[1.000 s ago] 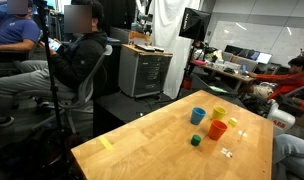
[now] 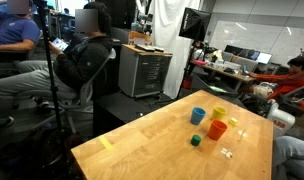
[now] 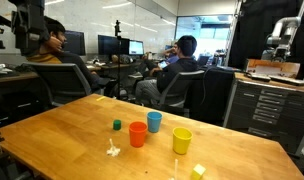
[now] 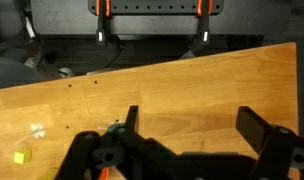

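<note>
My gripper is open above the table, its two dark fingers wide apart with only bare wood between them. On the wooden table stand a blue cup [image 3: 153, 122], a red cup [image 3: 138, 134] and a yellow cup [image 3: 182, 140]. A small green object [image 3: 117, 125] sits left of the red cup. In front of that cup lies a small white piece [image 3: 113, 149], and a small yellow block [image 3: 198, 172] is near the yellow cup. In the wrist view the white piece [image 4: 38, 130] and yellow block [image 4: 22, 157] show at lower left; the cups are mostly hidden or cut off.
Much of the tabletop [image 2: 142, 150] is clear, with a yellow tape mark [image 2: 106, 143] near one edge. A thin white strip [image 3: 175, 168] lies by the yellow block. Seated people, chairs and a grey drawer cabinet [image 3: 262, 108] are beyond the table.
Nothing on the table has visibly moved. Only a seated person in the background shifts slightly.
</note>
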